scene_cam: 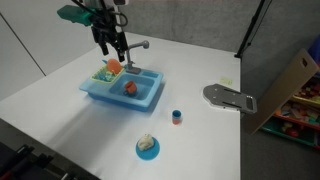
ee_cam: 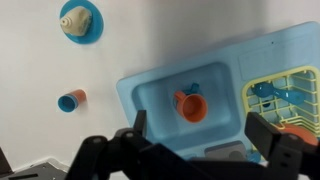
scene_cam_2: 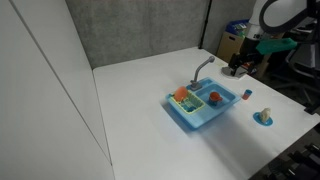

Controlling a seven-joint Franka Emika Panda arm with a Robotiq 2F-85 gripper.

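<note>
High above the blue toy sink (scene_cam: pixel 130 99), my gripper is open, its two black fingers wide apart in the wrist view. No object shows between them. Inside the basin lies an orange cup (ee_cam: pixel 192 105) with a small blue item (ee_cam: pixel 191 88) beside it. A yellow dish rack (ee_cam: pixel 282 90) fills the sink's other side, holding a blue utensil (ee_cam: pixel 285 93) and an orange piece (scene_cam: pixel 114 66). On the table apart from the sink, a blue plate (scene_cam: pixel 148 151) carries a pale, shell-like item (scene_cam: pixel 146 142). A small blue-and-orange cup (scene_cam: pixel 177 117) stands alone.
The sink's grey faucet (scene_cam: pixel 132 55) rises at the back, near the gripper in exterior view 1. A grey metal board (scene_cam: pixel 229 98) lies farther right on the white table. Shelves with coloured bins (scene_cam: pixel 298 110) stand beyond the table edge. The table's front is mostly clear.
</note>
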